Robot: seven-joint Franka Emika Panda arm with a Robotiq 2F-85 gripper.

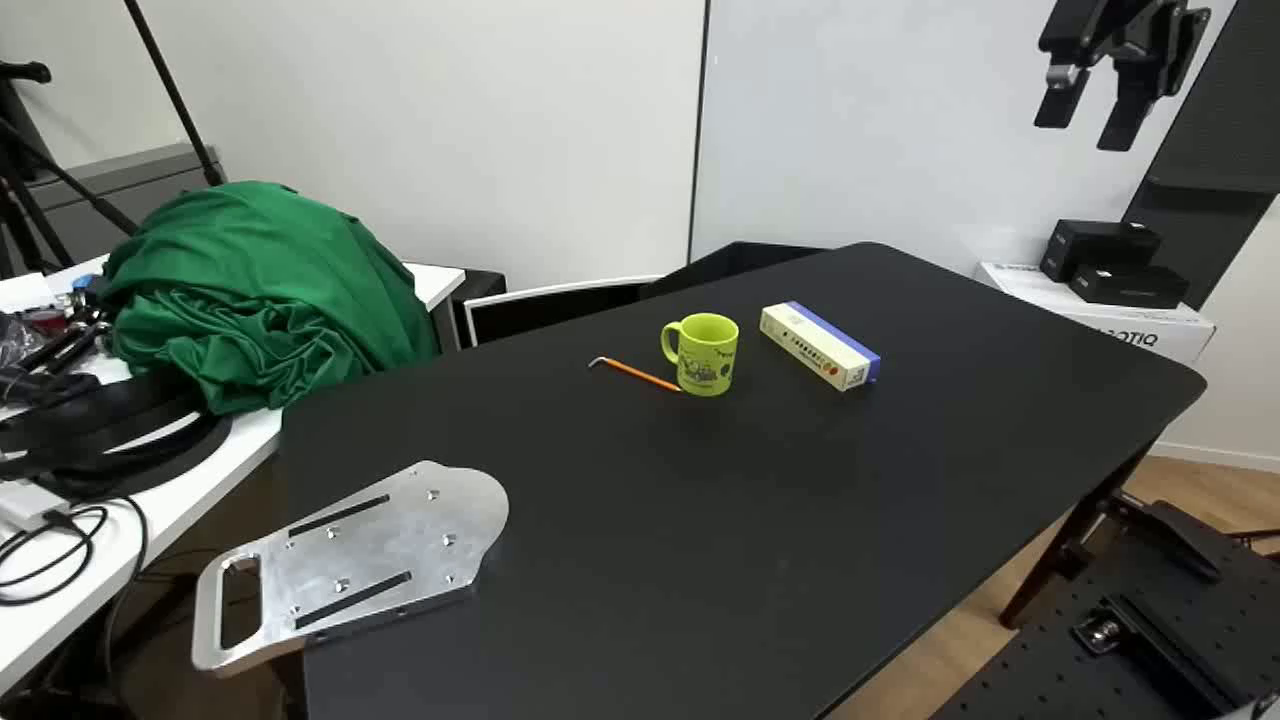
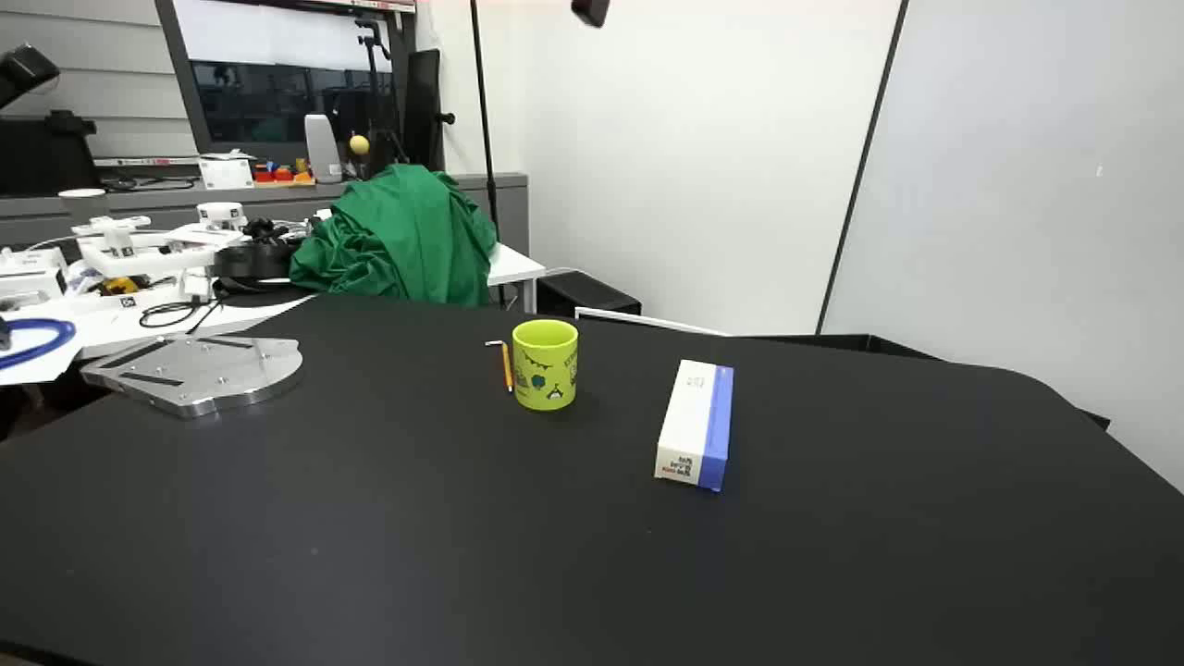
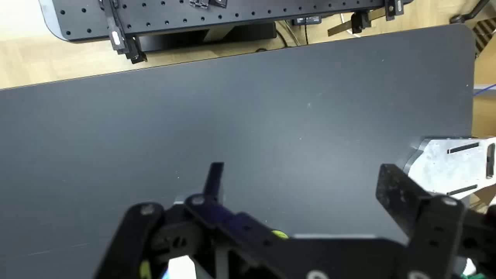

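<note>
High above the black table's far right side in exterior view 1, my gripper [image 1: 1089, 130] hangs open, with nothing between its fingers. From the wrist, its two fingers [image 3: 395, 190] stand wide apart over bare tabletop. A yellow-green mug [image 1: 705, 355] stands upright on the table, its handle toward the left. Left of the mug lies a slim orange stick [image 1: 642, 374] with a bent pale end. A white and blue box [image 1: 819, 346] rests flat to the mug's right. In the wrist view the gripper hides most of the mug [image 3: 280, 234] and the box [image 3: 181, 268].
A flat metal plate [image 1: 414, 528] sits at the table's left end, its handle overhanging the edge. Beyond it, a green cloth [image 1: 252, 288] is heaped on a cluttered white table. Much of the black tabletop [image 2: 466, 544] is bare.
</note>
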